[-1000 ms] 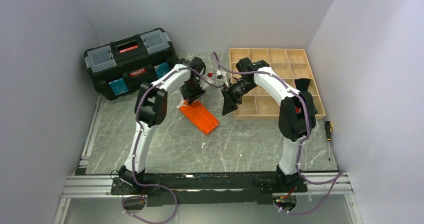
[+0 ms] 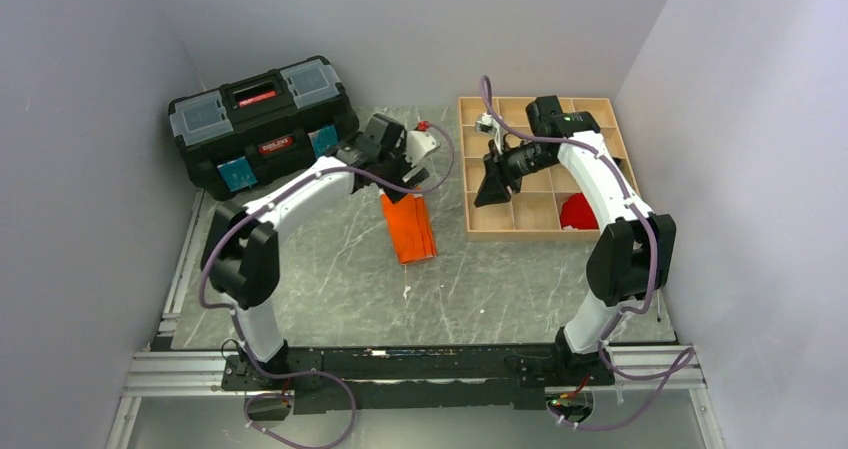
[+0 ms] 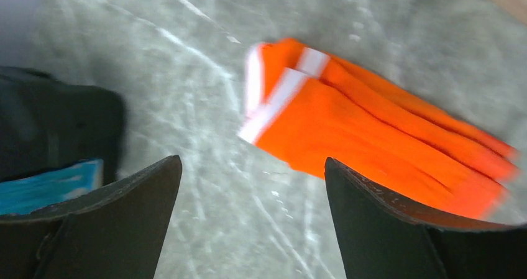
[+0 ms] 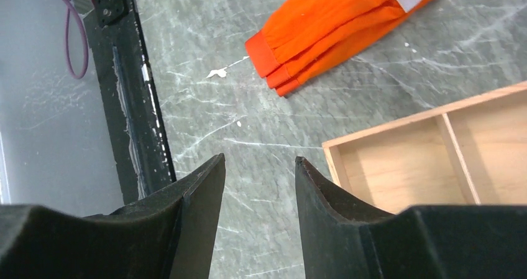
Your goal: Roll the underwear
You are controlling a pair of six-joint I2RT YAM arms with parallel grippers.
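The underwear (image 2: 408,231) is a folded orange strip lying flat on the marble table, its long side running mostly front to back. At its far end is a white-and-orange waistband (image 3: 283,99), slightly rumpled with a corner sticking out. Over that far end hovers my left gripper (image 2: 408,185), open; in the left wrist view nothing lies between its fingers. My right gripper has its fingertips apart and empty, above the near left part of the wooden tray, to the right of the cloth. The right wrist view shows the layered near end of the underwear (image 4: 323,33).
A divided wooden tray (image 2: 530,236) stands on the right, with a red item (image 2: 578,212) in one compartment. The black toolbox (image 2: 262,129) fills the back left. Clear table (image 2: 440,299) lies in front of the cloth.
The underwear has swung from a slant to nearly straight. My left gripper went right with its end. The right arm has shifted right over the tray.
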